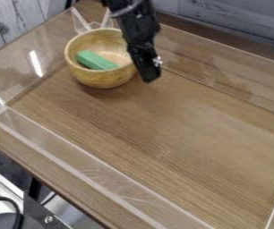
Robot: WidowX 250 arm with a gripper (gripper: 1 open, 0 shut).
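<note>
A wooden bowl (98,73) sits at the upper left of the table, with a green block (97,59) lying inside it. My black gripper (151,70) hangs from the top, angled down just outside the bowl's right rim, low over the table. Its fingertips look close together, with no object visible between them, though they are blurred.
The wooden table (164,152) is bare to the right of and in front of the bowl. Clear plastic walls run along its left and front edges. A white wall stands behind at the top right, and a cable shows at the lower left.
</note>
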